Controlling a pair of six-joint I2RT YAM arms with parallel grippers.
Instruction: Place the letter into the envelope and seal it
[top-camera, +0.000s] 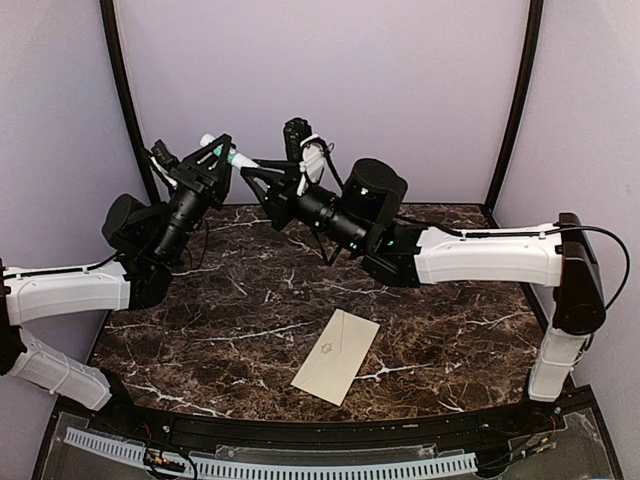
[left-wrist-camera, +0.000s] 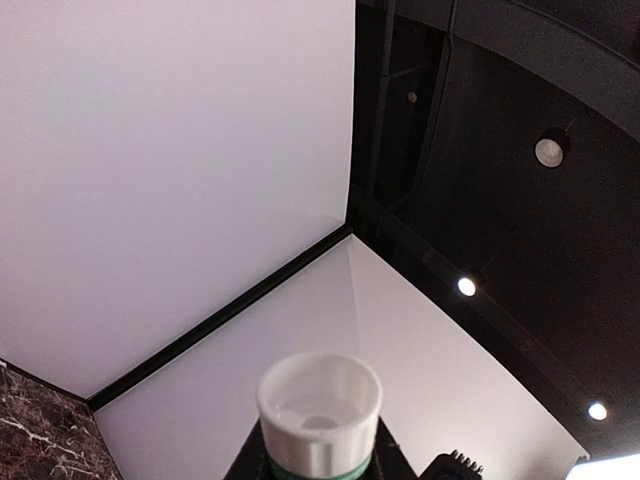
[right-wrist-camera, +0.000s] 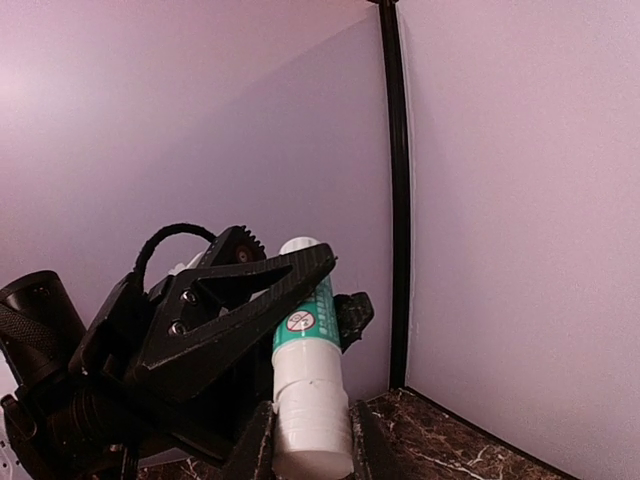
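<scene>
A cream envelope (top-camera: 336, 358) lies flat on the dark marble table, near the front middle; no separate letter shows. High above the table's back left, a white glue stick (right-wrist-camera: 310, 365) with a teal label is held between both arms. My left gripper (top-camera: 224, 150) is shut around its labelled body. In the left wrist view, the stick's hollow white end (left-wrist-camera: 320, 420) points towards the camera. At the stick's other white end, my right gripper is shut on it, with its dark fingers (right-wrist-camera: 368, 445) along the sides.
The marble table (top-camera: 240, 340) is bare around the envelope. Pale walls (top-camera: 330, 90) stand at the back and sides, with dark corner posts. A dark front rail (top-camera: 300, 432) runs along the near edge.
</scene>
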